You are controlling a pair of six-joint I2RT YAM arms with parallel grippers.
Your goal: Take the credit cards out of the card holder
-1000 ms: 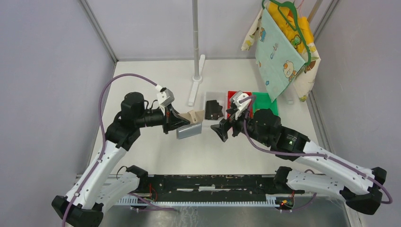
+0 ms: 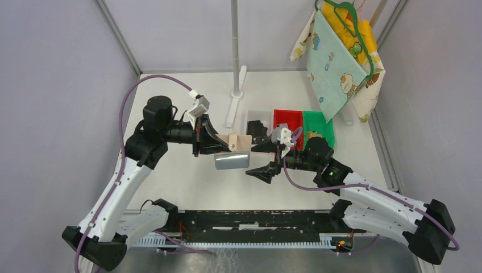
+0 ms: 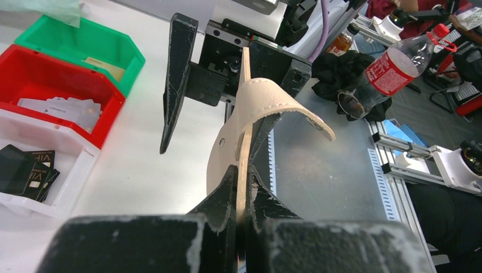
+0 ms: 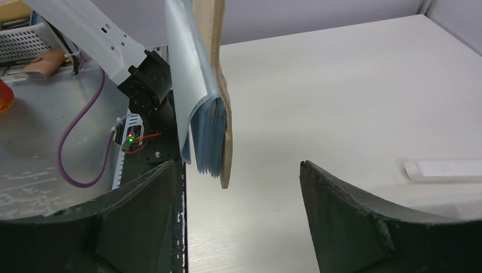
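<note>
The card holder point(image 2: 232, 161) hangs in mid-air at the centre, its beige leather cover point(image 3: 260, 105) with strap and silvery body seen in the top view. My left gripper is shut on its leather. In the right wrist view the holder's card sleeves point(image 4: 206, 136) show end-on as a fanned stack; whether cards are inside I cannot tell. My right gripper point(image 2: 257, 161) stands open just right of the holder, its fingers spread either side with nothing between them.
A white tray with black cards point(image 3: 20, 176), a red tray point(image 3: 51, 77) with pale cards and a green tray point(image 3: 94, 45) stand behind. A cloth on hangers point(image 2: 338, 68) hangs back right. The front-left table is clear.
My right gripper has turned and moved left toward the holder, its fingers now wider apart. The left arm has shifted slightly right with the holder.
</note>
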